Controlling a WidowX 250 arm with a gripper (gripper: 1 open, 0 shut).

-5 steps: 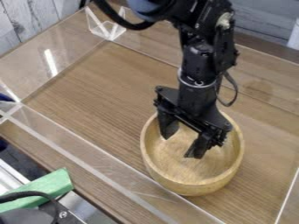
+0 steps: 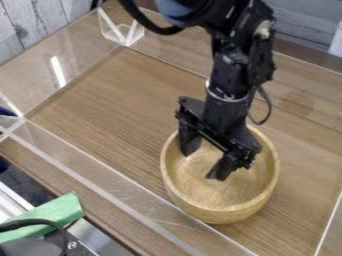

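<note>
A round light-wood bowl (image 2: 201, 200) stands on the wooden table in the lower middle of the camera view, with nothing clearly visible inside. My black gripper (image 2: 211, 147) reaches down from the top into the bowl's back half, open, its fingers spread left and right with no object seen between them.
The wooden table (image 2: 94, 100) is mostly clear to the left and right of the bowl. A green object (image 2: 27, 230) and black cables lie at the lower left, and clear plastic pieces stand along the left side.
My gripper has shifted and turned slightly, its wrist leaning a little more to the right. The bowl stands in about the same place.
</note>
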